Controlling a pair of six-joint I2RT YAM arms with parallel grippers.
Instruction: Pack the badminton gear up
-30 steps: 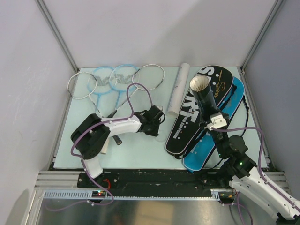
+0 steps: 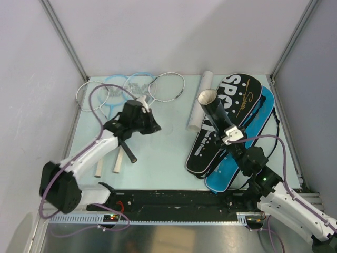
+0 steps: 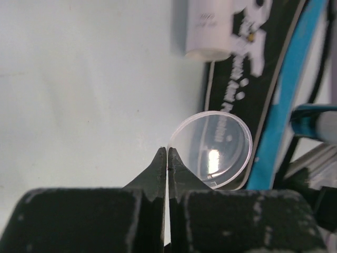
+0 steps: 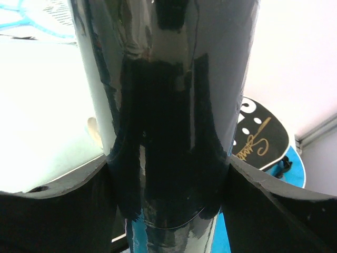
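A clear round lid (image 3: 221,150) is pinched by its rim between the fingertips of my left gripper, raised off the table. My right gripper (image 2: 229,135) is shut around a dark glossy tube (image 4: 163,105); its pale open end (image 2: 207,97) points up and leftward in the top view. To its left on the table lies a white tube (image 2: 200,100). Several rackets rest at the left, with a white-rimmed racket (image 2: 168,100) nearest the middle. A black racket bag (image 2: 217,138) and a blue racket bag (image 2: 258,125) overlap on the right.
My left arm passes over the racket handles (image 2: 117,160). Bare table (image 2: 160,166) lies in the front middle. A wall rises behind the table, and a black strap (image 2: 276,132) trails beside the blue bag.
My left gripper, with its fingers now closed on the lid's rim, has lifted it and moved left. The dark tube has shifted left in the right gripper, its top leaning further left.
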